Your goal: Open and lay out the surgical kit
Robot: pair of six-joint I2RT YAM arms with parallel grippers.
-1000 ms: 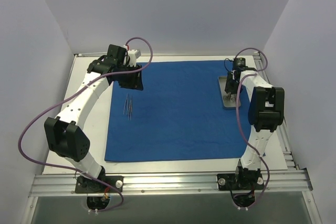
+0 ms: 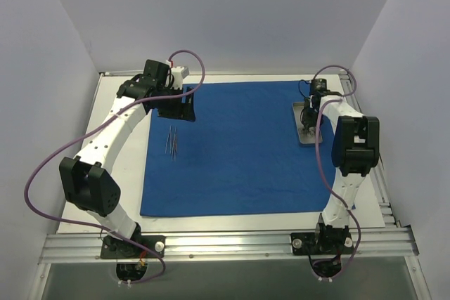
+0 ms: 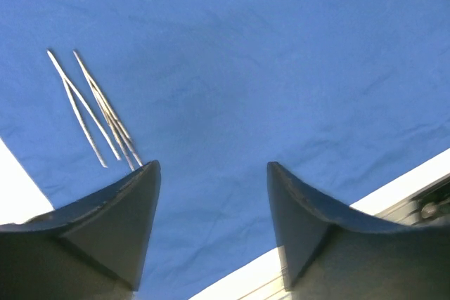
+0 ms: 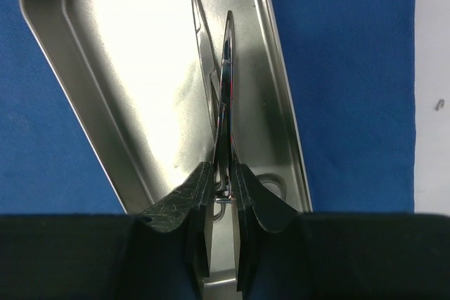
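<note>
In the right wrist view, a metal tray (image 4: 295,147) holds slim metal instruments. My right gripper is down in it, fingers close on either side of a shiny scissor-like instrument (image 4: 226,89); whether they press on it I cannot tell. A second slim instrument (image 4: 203,40) lies beside it, partly crossed by it. Looped handles (image 4: 273,182) show near the right fingertip. My left gripper is open and empty above the blue cloth (image 3: 211,89). Several thin instruments (image 3: 112,117) lie on that cloth, some touching or crossing.
From above, the tray (image 2: 297,112) sits at the cloth's right side, partly hidden by the right arm. The laid-out instruments (image 2: 172,142) are at the left. Between them the blue cloth (image 2: 239,152) is bare.
My left gripper's fingers have spread apart while its arm stayed nearly in place. The right gripper has shifted only slightly over the tray. The instruments on the cloth have not moved.
</note>
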